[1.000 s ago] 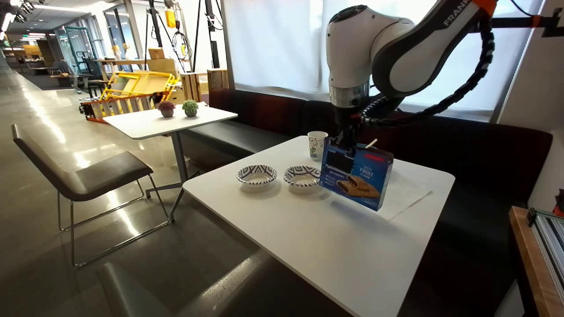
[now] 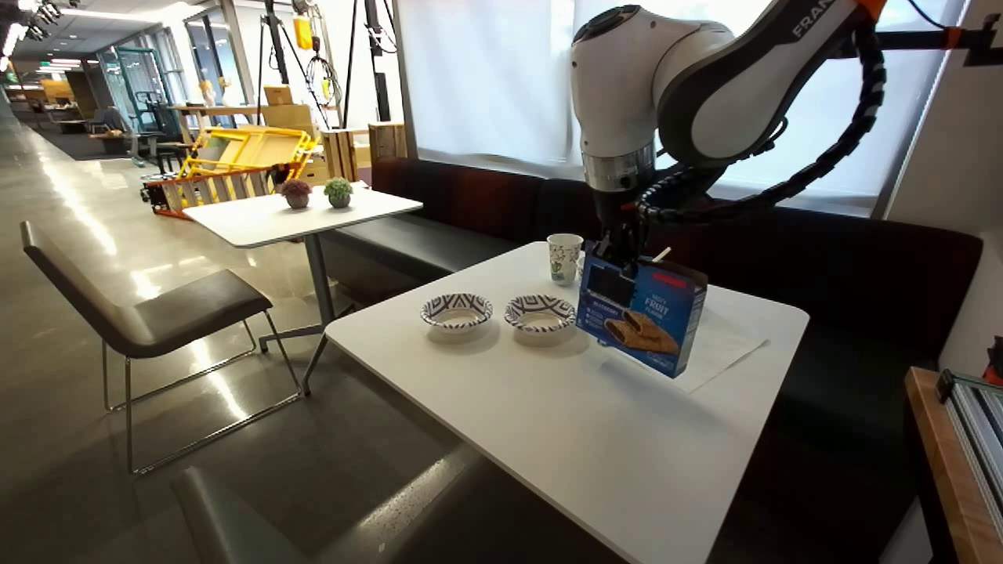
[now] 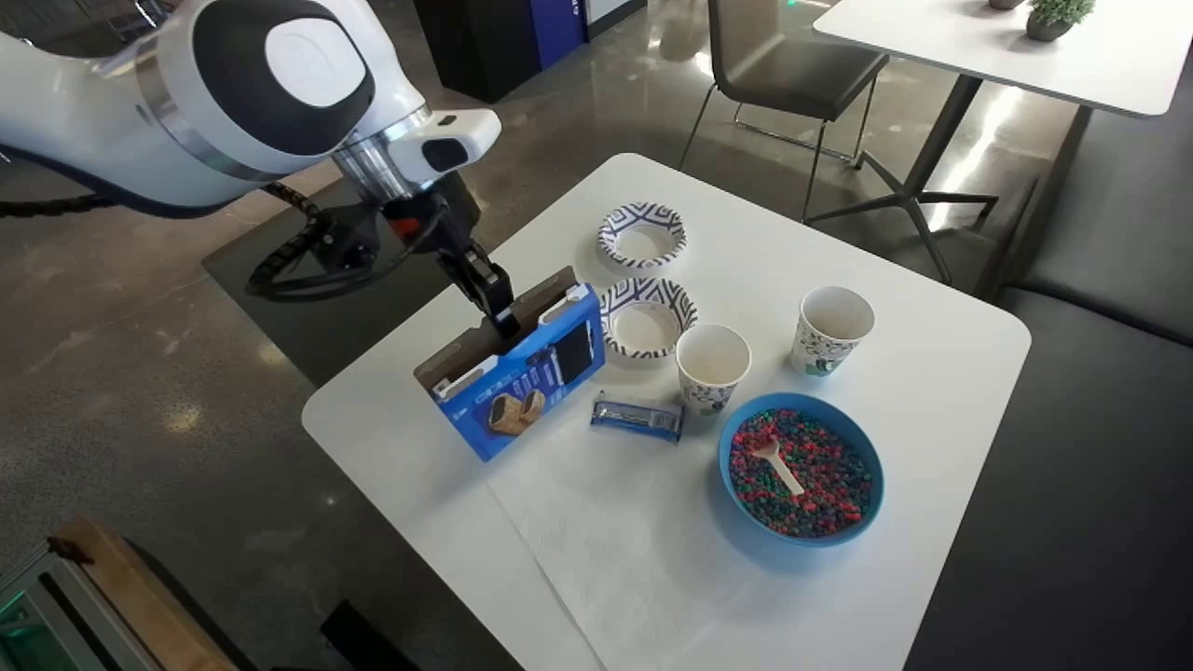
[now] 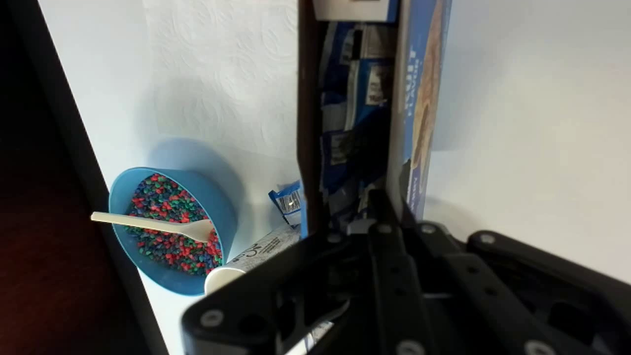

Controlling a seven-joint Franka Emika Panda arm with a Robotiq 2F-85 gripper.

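Observation:
The blue snack-bar box (image 3: 526, 386), its top open, hangs tilted above the white table in both exterior views. My gripper (image 3: 505, 324) is shut at the box's open top, pinching a thin cardboard wall. From the wrist view, the fingertips of the gripper meet the right-hand wall of the box, and several wrapped bars (image 4: 369, 88) show inside it. One wrapped bar (image 3: 637, 416) lies on the table near the box.
Two patterned bowls (image 3: 642, 235) and two paper cups (image 3: 832, 330) stand close by. A blue bowl (image 3: 729, 475) holds coloured bits and a light spoon (image 3: 780, 470). Beneath the box lies a white paper sheet (image 3: 626, 548). The table's near part (image 2: 602, 451) is clear in exterior view 1.
In exterior view 1 the box has shifted slightly right and its tilt has changed a little. The arm above has leaned slightly left; the gripper still holds the box.

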